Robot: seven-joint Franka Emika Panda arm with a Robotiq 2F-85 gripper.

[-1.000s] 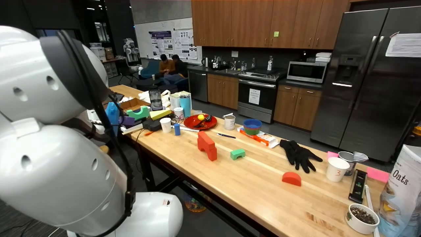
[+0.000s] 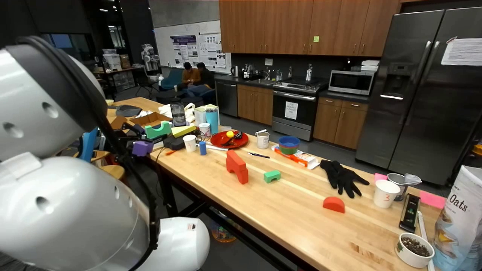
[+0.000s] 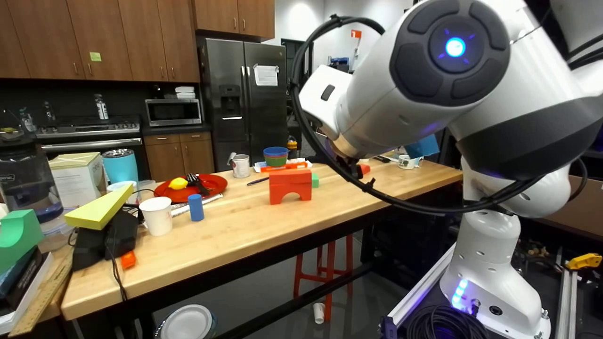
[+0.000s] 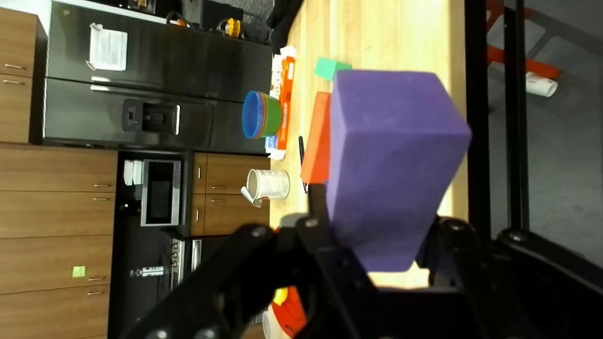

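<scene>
In the wrist view a purple block (image 4: 395, 169) fills the space between my fingers, and my gripper is shut on it. Exterior view 1 shows the same purple block (image 2: 142, 148) held off the left edge of the table, beside the black fingers. In exterior view 2 the arm hides the gripper and the block. A red arch block (image 2: 237, 167) stands upright on the table, with a small green block (image 2: 272, 176) to its right. Farther right lies a red half-round block (image 2: 334, 204).
On the wooden table (image 2: 289, 216), a white cup (image 2: 189, 143), a blue cylinder (image 2: 203, 148) and a red plate (image 2: 229, 139) crowd the left end. Nested bowls (image 2: 289, 144) and black gloves (image 2: 344, 178) lie along the far side. The front middle is clear.
The arm has shifted left in exterior view 1. The purple block, partly hidden before, now shows clearly, slightly lower. The blocks on the table have stayed put.
</scene>
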